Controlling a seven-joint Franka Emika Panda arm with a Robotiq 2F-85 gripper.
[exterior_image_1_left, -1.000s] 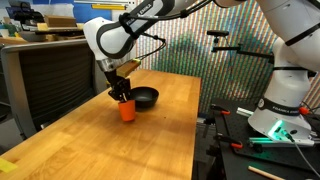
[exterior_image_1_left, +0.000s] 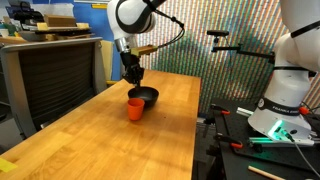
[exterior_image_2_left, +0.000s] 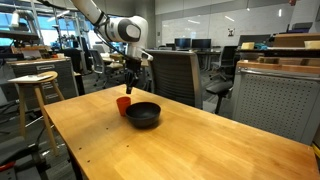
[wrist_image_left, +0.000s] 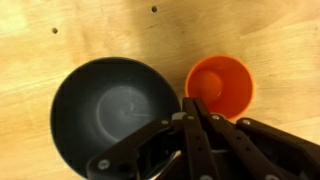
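An orange-red cup (exterior_image_1_left: 135, 109) stands upright, right beside a round black bowl (exterior_image_1_left: 149, 95). In the wrist view the cup (wrist_image_left: 222, 88) is to the right of the bowl (wrist_image_left: 112, 115); both are seen from above, and the bowl looks empty. My gripper is shut, its fingertips above the gap between the cup and the bowl, not holding the cup's rim. From the other side, the cup (exterior_image_2_left: 123, 105) shows to the left of the bowl (exterior_image_2_left: 143, 114), under the gripper (exterior_image_2_left: 127, 90). The cup's base rests on the table.
The wooden table (exterior_image_2_left: 200, 150) is clear around the two objects, with wide free room along its length. Office chairs (exterior_image_2_left: 180, 82) stand behind it. The robot's own white arm (exterior_image_1_left: 285, 90) is at the right edge.
Over the last second the cup and gripper have shifted right, toward the bowl. The bowl looks unmoved.
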